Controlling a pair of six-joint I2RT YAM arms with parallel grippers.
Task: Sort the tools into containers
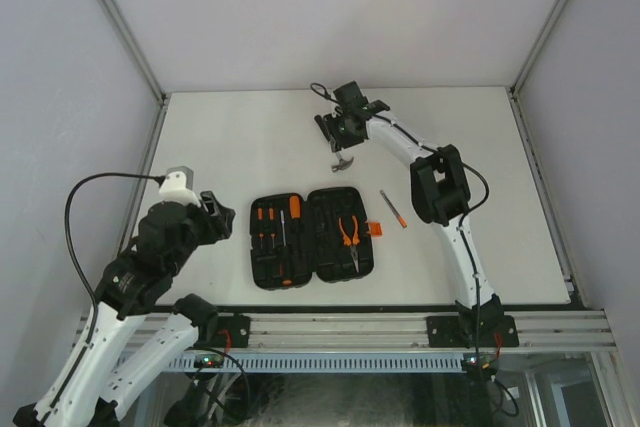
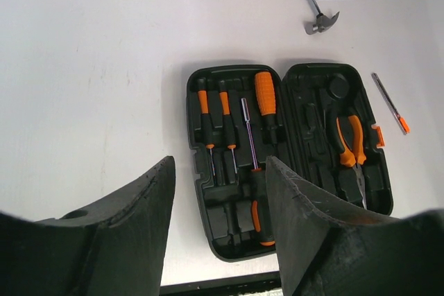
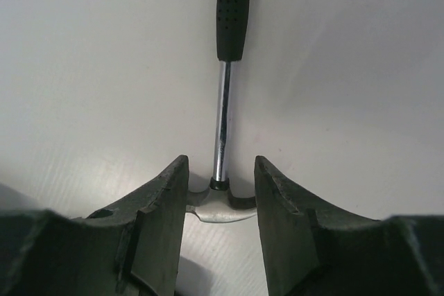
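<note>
Near the back of the table lies a hammer (image 1: 343, 162) with a black grip and steel head. Above it is my right gripper, open, its fingers apart on either side of the hammer's neck in the right wrist view; whether they touch it cannot be told. Left of the tool case, my left gripper hangs over the table, open and empty. The black case (image 1: 276, 194) lies unfolded, holding screwdrivers (image 2: 228, 116), an orange-handled driver (image 2: 265, 93) and orange pliers (image 2: 356, 136). An orange-ended pen-like tool (image 2: 390, 102) lies right of it.
A small orange piece (image 1: 374, 229) sits at the case's right edge. Bare white table (image 1: 220, 137) spreads behind and left of the case, and on the far right. The right forearm reaches over the table's right half.
</note>
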